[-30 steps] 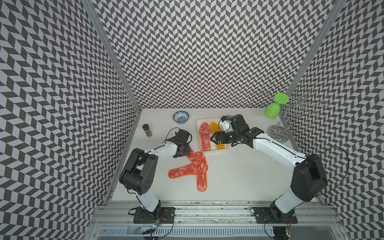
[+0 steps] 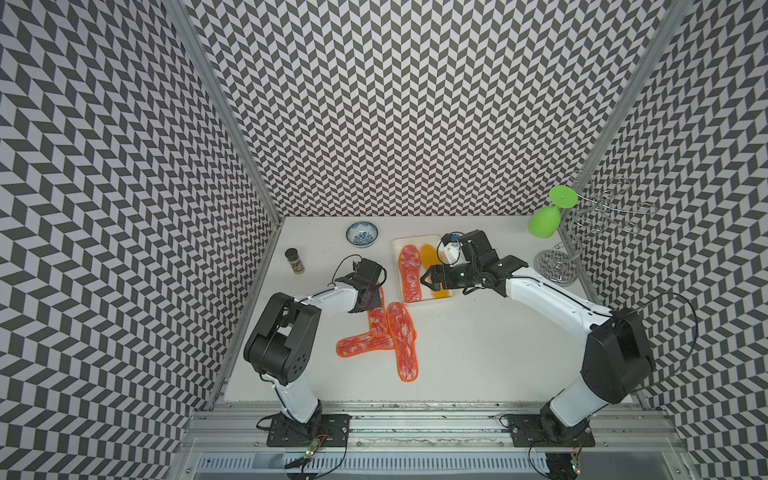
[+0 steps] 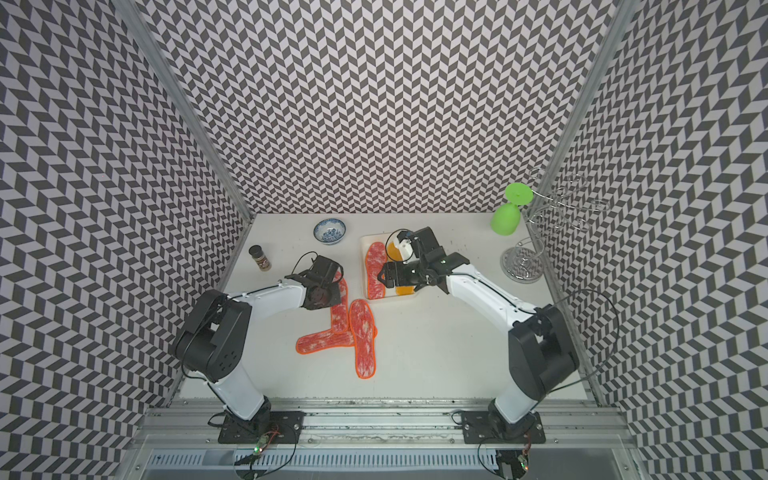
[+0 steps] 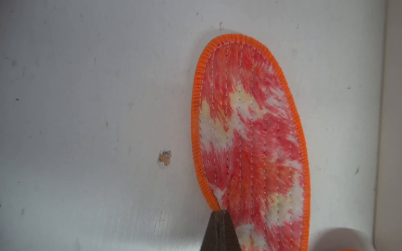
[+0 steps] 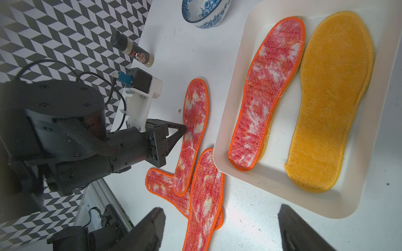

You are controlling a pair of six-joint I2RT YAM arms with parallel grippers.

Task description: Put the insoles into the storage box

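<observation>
The white storage box [image 5: 282, 146] holds a red-and-white insole [image 5: 274, 71] on its left and a yellow insole [image 5: 330, 100] on its right. Left of the box, outside it, three red orange-edged insoles lie on the table: an upright one [image 5: 194, 113], a sideways one [image 5: 161, 184] partly under it, and one nearer the front [image 5: 207, 188]. My left gripper is shut, its tips at the left edge of the upright insole; nothing shows between them. Above the box, my right gripper is open and empty.
A blue-and-white bowl [image 2: 361, 233] sits behind the box's left side, and a spice jar [image 2: 294, 261] stands far left. On the right are a green goblet [image 2: 545, 221] and a wire rack [image 2: 556, 267]. The front right table is clear.
The insole at my left gripper has swung leftward off the front insole's top and now lies beside it. My left gripper shifted slightly; the right arm looks almost still.
</observation>
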